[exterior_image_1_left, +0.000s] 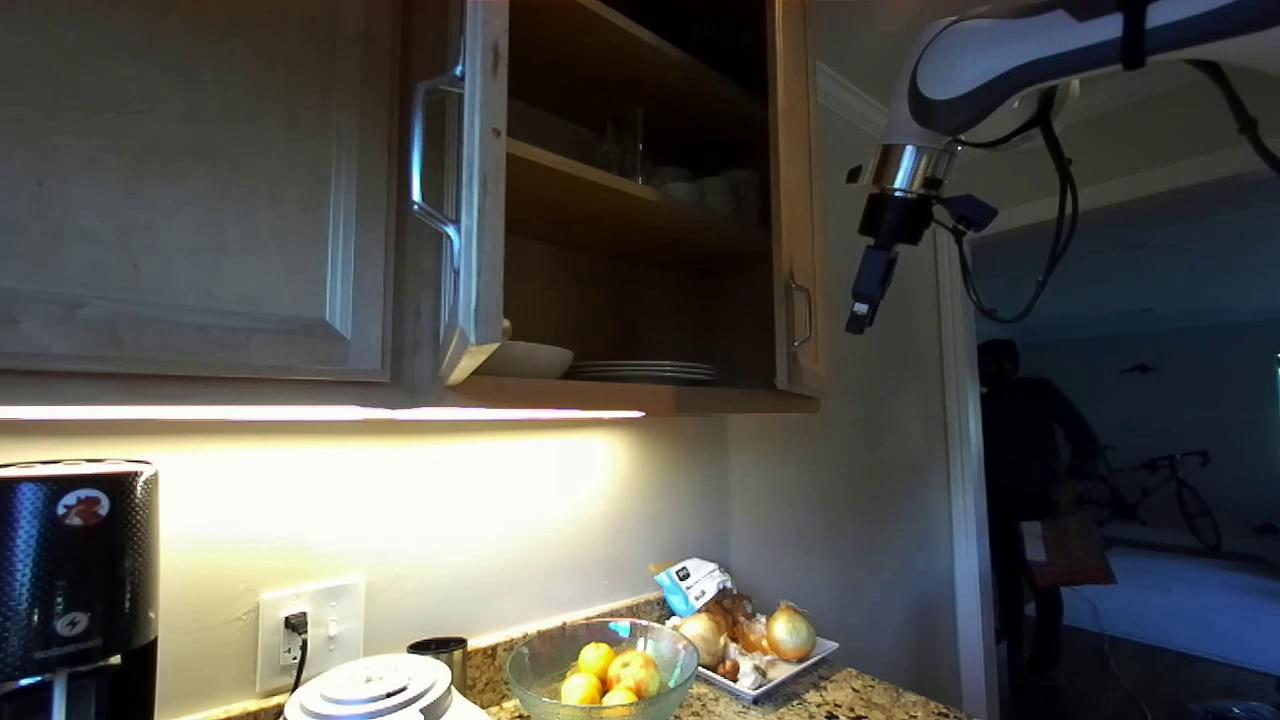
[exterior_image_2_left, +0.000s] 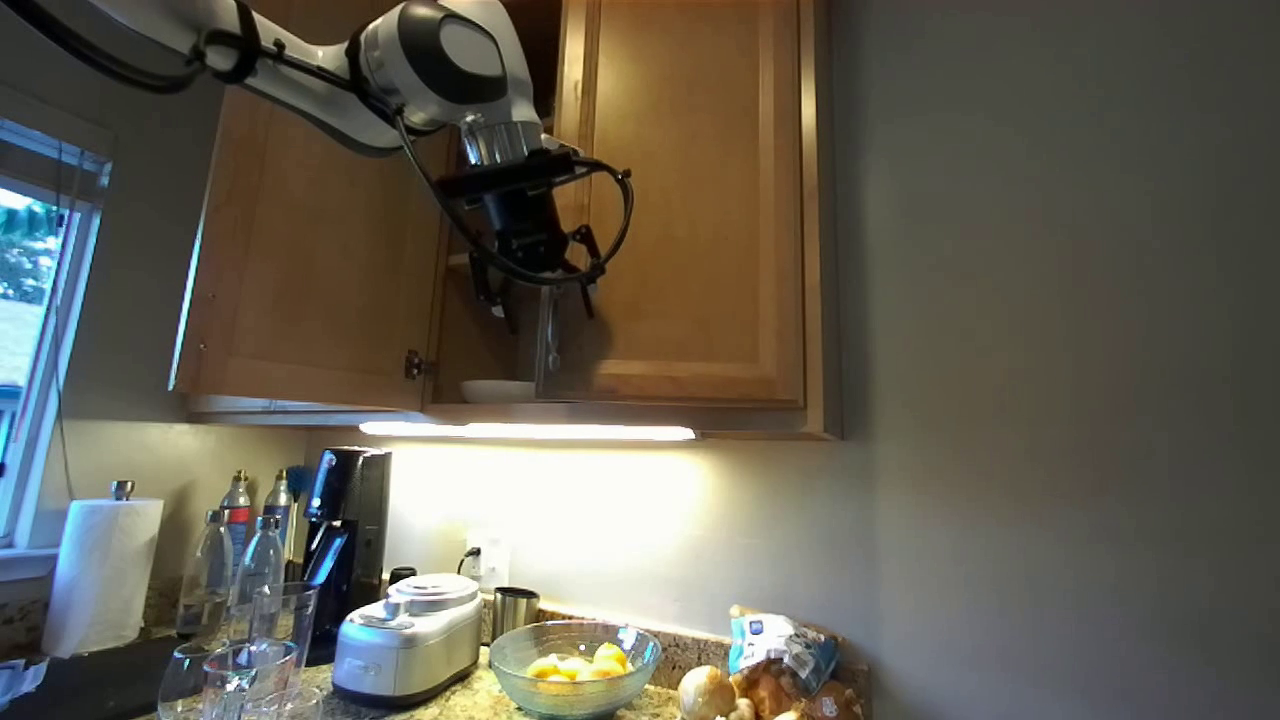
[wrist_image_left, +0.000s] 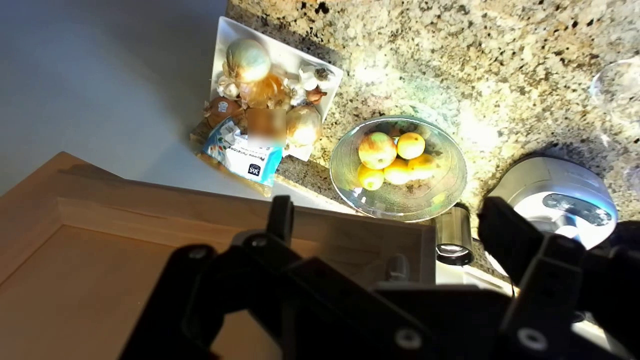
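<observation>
In exterior view 1 my gripper (exterior_image_1_left: 860, 319) hangs to the right of the upper cabinet, apart from its right door (exterior_image_1_left: 795, 180). That wooden door carries a metal handle (exterior_image_1_left: 801, 314). From exterior view 2 the gripper (exterior_image_2_left: 537, 300) shows its fingers spread, in front of the door's handle side. Below the fingers in that view sits the handle (exterior_image_2_left: 553, 342). In the wrist view my open gripper has nothing between its fingers; the door (wrist_image_left: 102, 264) fills the lower left, its handle (wrist_image_left: 397, 267) blurred and partly hidden by the gripper body.
The left cabinet door (exterior_image_1_left: 483, 180) stands open. Inside are a white bowl (exterior_image_1_left: 524, 359) and stacked plates (exterior_image_1_left: 642, 371). On the counter below are a glass fruit bowl (wrist_image_left: 342, 174), a plate of onions (wrist_image_left: 217, 60) and a white appliance (exterior_image_2_left: 408, 654).
</observation>
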